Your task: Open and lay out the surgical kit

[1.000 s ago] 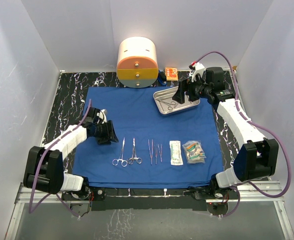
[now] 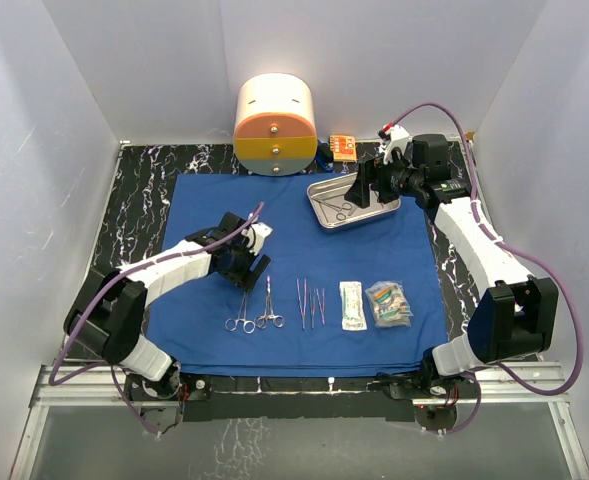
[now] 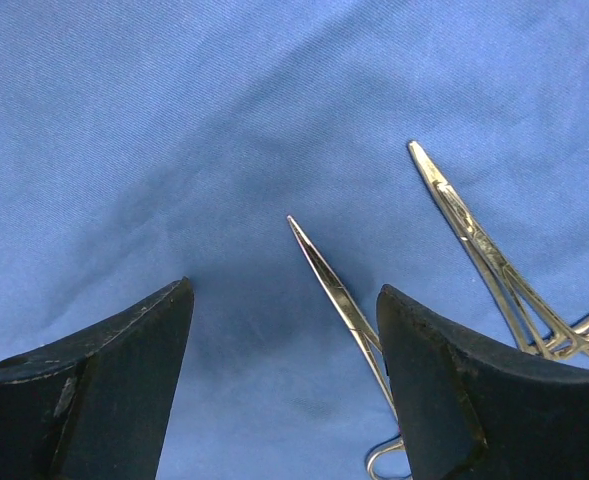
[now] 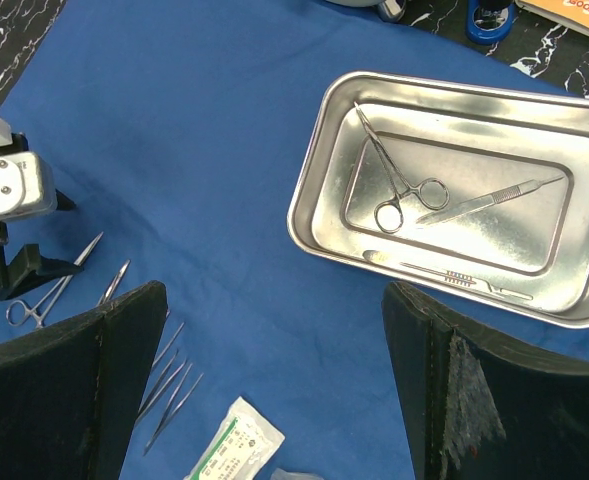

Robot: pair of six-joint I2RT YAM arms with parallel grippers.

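Observation:
On the blue cloth (image 2: 274, 240) lies a row of tools: scissors-like forceps (image 2: 242, 316), a second ring-handled pair (image 2: 269, 312), several tweezers (image 2: 312, 303), a white packet (image 2: 352, 305) and a clear bag of coloured items (image 2: 388, 304). My left gripper stands part open over the tip of the leftmost forceps (image 3: 346, 305), holding nothing. The metal tray (image 4: 309, 200) holds ring-handled forceps (image 4: 399, 180), a scalpel handle (image 4: 489, 198) and a thin tool (image 4: 454, 277). Above the tray's near left side, my right gripper is open and empty.
A round-topped drawer box (image 2: 274, 120) stands at the back, with an orange packet (image 2: 342, 148) and a blue roll (image 4: 490, 20) beside it. The cloth between the tray and the tool row is bare.
My left arm has swung right, bringing its gripper from bare cloth to the leftmost forceps' tip. The right arm, tray and laid-out tools look unmoved.

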